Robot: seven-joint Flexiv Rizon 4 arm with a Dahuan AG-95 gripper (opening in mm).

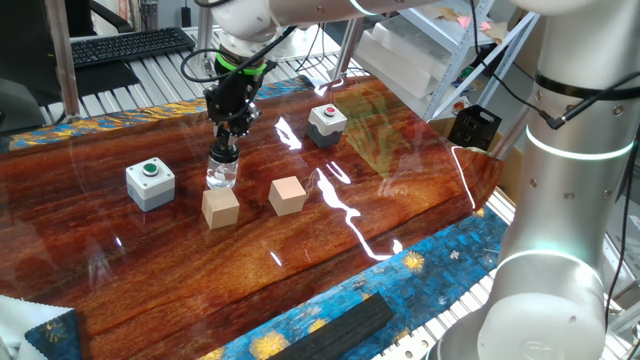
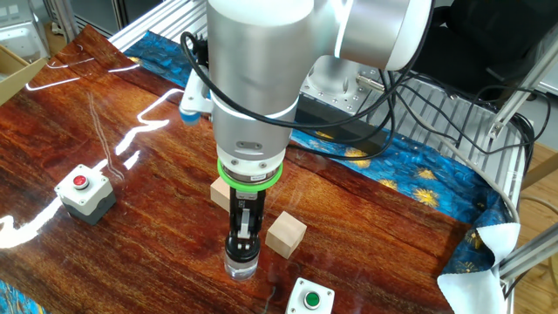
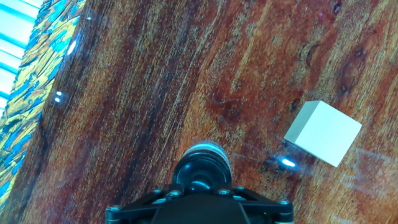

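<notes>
A small clear bottle (image 1: pixel 221 173) with a black cap stands upright on the glossy wood-patterned table. Directly above it, my gripper (image 1: pixel 228 135) points down with its fingers drawn in around the cap. Seen from the wrist, the round black cap (image 3: pixel 202 171) sits between the fingertips of the gripper, which looks shut on it. The bottle's clear base (image 2: pixel 241 268) shows below the gripper in exterior view 2, still at table level. The contact at the cap is partly hidden by the dark fingers.
Two wooden cubes (image 1: pixel 220 208) (image 1: pixel 288 196) stand close by on the near side. A green-button box (image 1: pixel 150 184) is left of the bottle; a red-button box (image 1: pixel 326 125) is farther right. The near middle of the table is clear.
</notes>
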